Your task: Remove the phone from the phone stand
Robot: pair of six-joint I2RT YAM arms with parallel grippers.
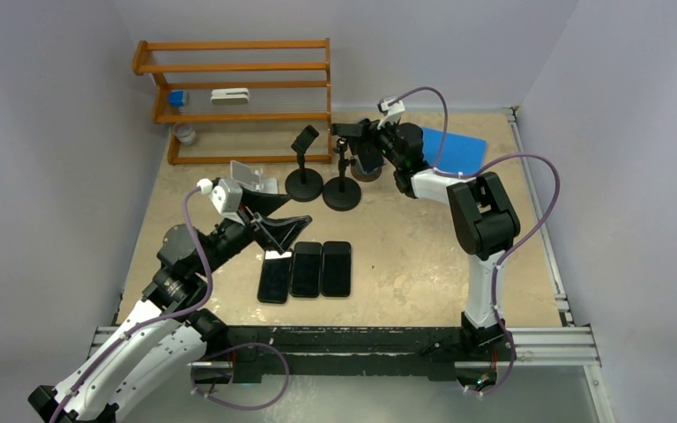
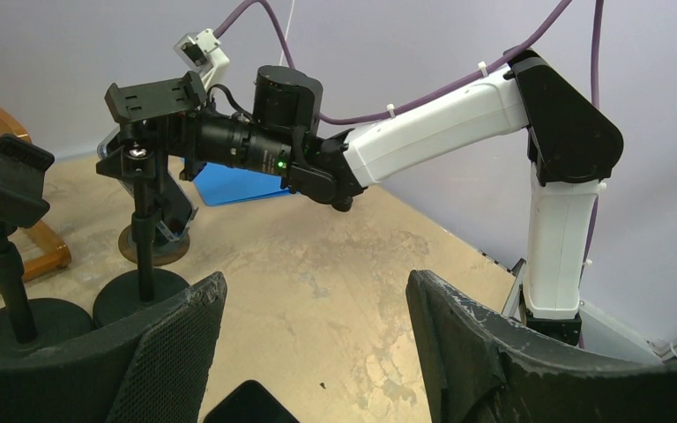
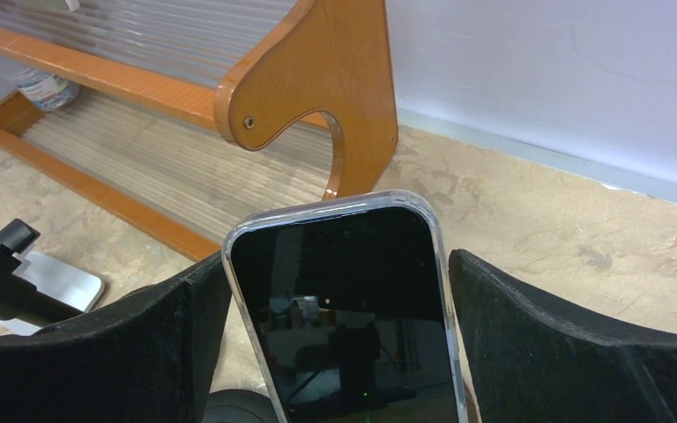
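A phone in a clear case [image 3: 339, 308] stands tilted on a stand at the back right of the table [image 1: 423, 238]; in the right wrist view it sits between the open fingers of my right gripper, which reaches over it from the right. Whether the fingers touch it is hard to tell. In the top view it is partly hidden by that arm [image 1: 405, 145]. My left gripper [image 1: 286, 216] hangs open over the left middle, above three phones lying flat [image 1: 307, 269].
Black stands [image 1: 304, 183] and a silver stand [image 1: 264, 183] stand left of the right gripper. A wooden rack [image 1: 229, 119] is at the back left, a blue mat [image 1: 463, 150] at the back right. The middle right is clear.
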